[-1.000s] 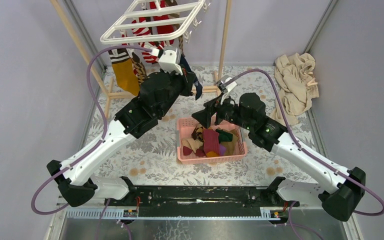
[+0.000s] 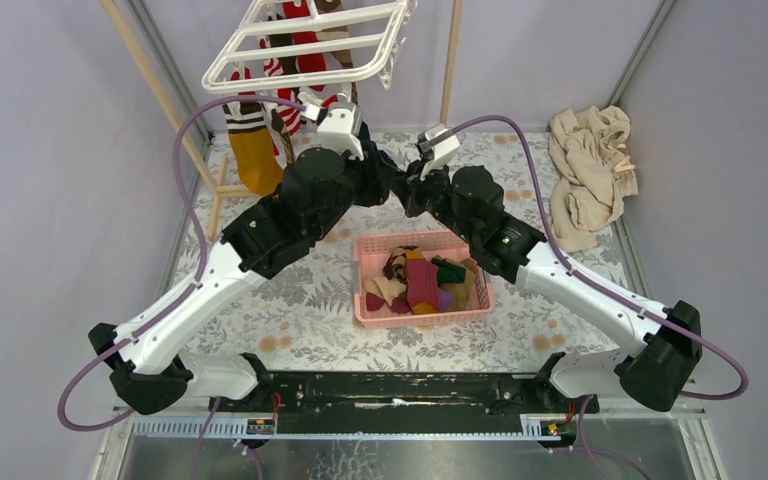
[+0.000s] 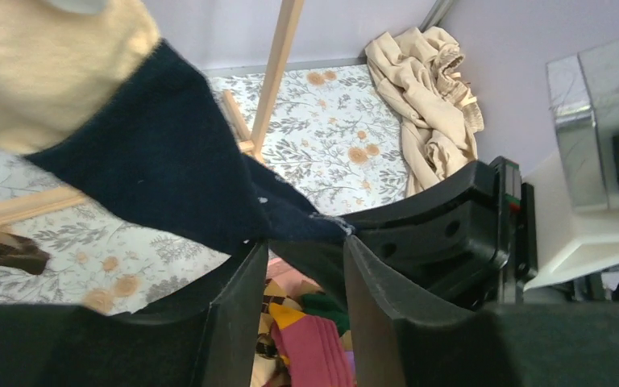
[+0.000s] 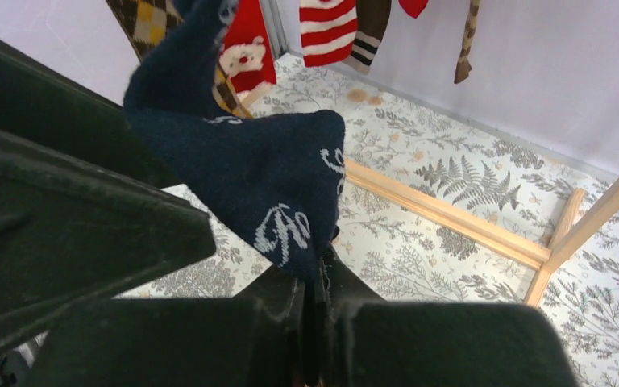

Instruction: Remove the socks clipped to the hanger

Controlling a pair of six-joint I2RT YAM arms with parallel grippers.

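Note:
The navy sock with white lettering [image 4: 266, 169] has one end pinched between the fingertips of my right gripper, which is shut. In the left wrist view this sock [image 3: 169, 153] stretches up toward a blurred cream part. My left gripper stands part open beside the pinched end, a gap showing between its fingers. Its dark fingers [image 4: 72, 234] also fill the left of the right wrist view. Overhead, both grippers meet below the white hanger [image 2: 305, 50] and hide most of this sock. Other socks, including a mustard one [image 2: 253, 160], hang at the left.
A pink basket [image 2: 360, 322] holding several socks stands below the grippers. Wooden stand legs [image 2: 450, 60] rise behind. Beige cloth [image 2: 590, 165] lies at the right, with clear patterned floor around the basket.
My right gripper has moved up and left to the sock beside the left gripper, and its fingers have shut. The left arm has shifted only slightly; the hanger and hanging socks have swayed.

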